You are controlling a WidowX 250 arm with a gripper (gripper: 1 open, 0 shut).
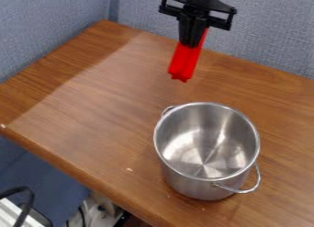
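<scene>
My gripper (185,65) hangs over the back of the wooden table, its black body at the top of the view and its black fingers pointing down, pressed together with a red object held between them. Below it, toward the front right, a steel pot (205,148) with two wire handles stands upright on the table. Its inside looks empty.
The table (86,93) is bare to the left and right of the pot. Grey padded walls (37,24) line the back and left. Past the table's front left edge lie a blue floor and some dark cables.
</scene>
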